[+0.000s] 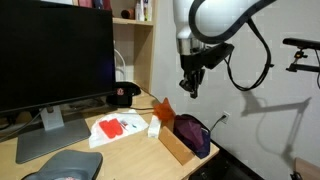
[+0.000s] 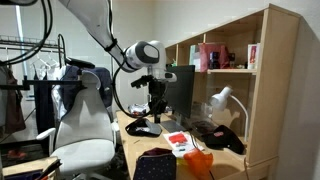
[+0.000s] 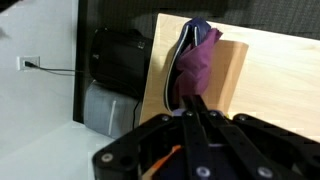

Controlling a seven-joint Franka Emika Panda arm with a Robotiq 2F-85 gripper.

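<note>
My gripper [image 1: 190,91] hangs above the wooden box, its fingers close together. No cloth shows hanging from it in exterior view 1, and what lies between its fingertips cannot be made out. A dark purple cloth [image 3: 197,62] lies in the box, beside a dark blue item with a pale edge. The box's wooden side [image 1: 178,149] shows at the right end of the desk. In the wrist view the fingers [image 3: 190,105] overlap the near end of the cloth, so contact cannot be told there. In exterior view 2 the gripper [image 2: 157,117] is small and dark.
An orange item [image 1: 164,111] stands at the box's back edge, close below the gripper. A white object [image 1: 154,127] stands beside it. Left are a red item on white paper [image 1: 112,129] and a large monitor [image 1: 57,60]. A chair [image 2: 85,135] stands beside the desk.
</note>
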